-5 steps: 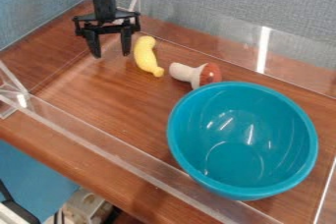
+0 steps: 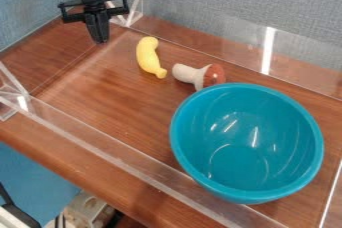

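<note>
My black gripper point(image 2: 96, 26) hangs at the upper left, above the wooden surface and left of a yellow banana-like object point(image 2: 150, 57); its fingers look close together, though whether they are fully shut is hard to see. A white and orange mushroom-shaped object point(image 2: 199, 75) lies right of the yellow one. A large teal bowl point(image 2: 246, 172) fills the lower right.
Clear plastic walls point(image 2: 143, 172) border the wooden surface point(image 2: 100, 102). The middle and left of the surface are clear. Blue padded walls stand behind.
My gripper has moved up and to the left, away from the yellow object. The objects and bowl are unchanged.
</note>
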